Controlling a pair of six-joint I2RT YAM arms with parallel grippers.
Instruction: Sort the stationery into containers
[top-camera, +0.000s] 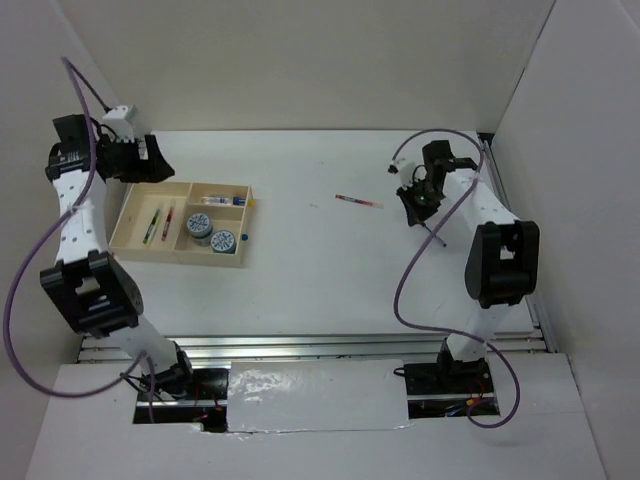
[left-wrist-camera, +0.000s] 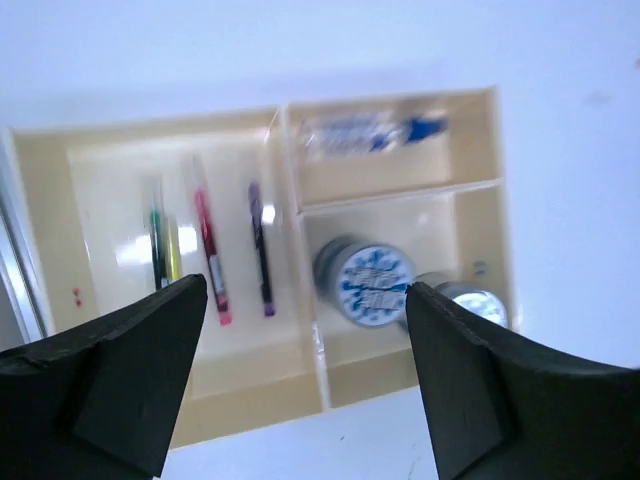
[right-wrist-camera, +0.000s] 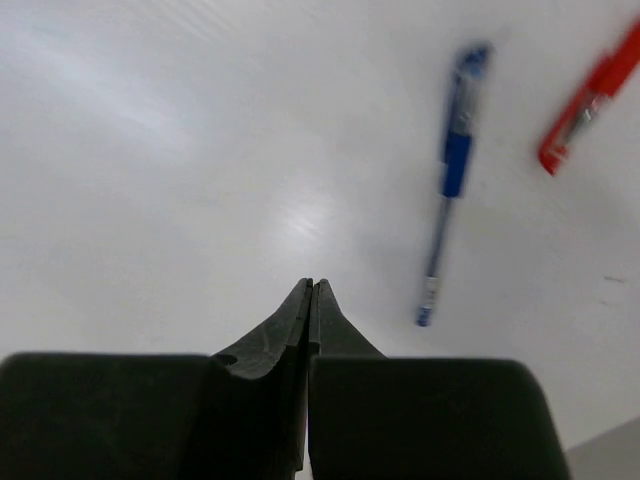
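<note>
The blue gel pen (right-wrist-camera: 455, 165) lies on the table, to the right of my right gripper. That gripper is shut with its tips together and nothing between them. Beyond the blue one is a red pen (right-wrist-camera: 590, 95); the top view shows another red pen (top-camera: 357, 201) mid-table. My left gripper is wide open and empty above the beige organizer (left-wrist-camera: 296, 215). In its long compartment lie a green pen (left-wrist-camera: 157, 250), a yellow pen (left-wrist-camera: 174, 255), a pink pen (left-wrist-camera: 211, 255) and a purple pen (left-wrist-camera: 261, 250).
The organizer's small compartments hold a clear tube with a blue cap (top-camera: 223, 200) and two round jars. White table (top-camera: 300, 270), bare but for the red pen, stretches between organizer and right arm. Grey walls stand behind and at both sides.
</note>
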